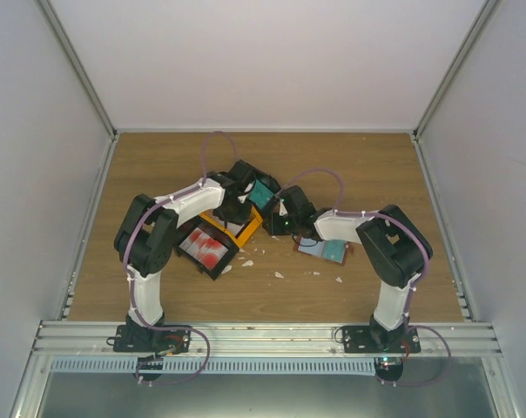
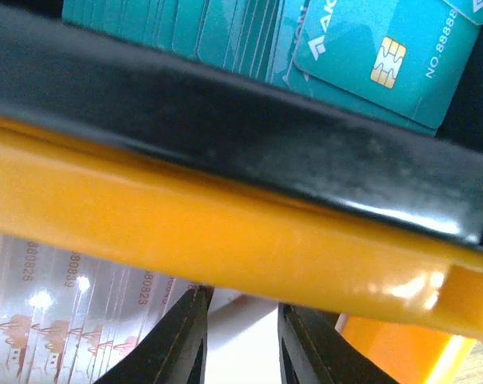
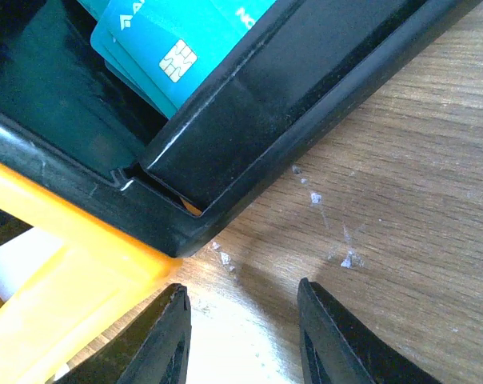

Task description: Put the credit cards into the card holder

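Observation:
My left gripper is over the orange holder, its fingers apart beside white cards in that holder. Teal cards fill a black tray just beyond. In the right wrist view, my right gripper is low over the wood, beside the corner of the black tray and orange holder; its fingertips show a gap, and whether anything is held farther down is unclear. A tray of red-and-white cards lies at lower left in the top view.
A brown-edged holder with pale and blue cards lies under and beside the right arm. Small pale scraps dot the front middle. Bare wood is clear at the back right and along the front.

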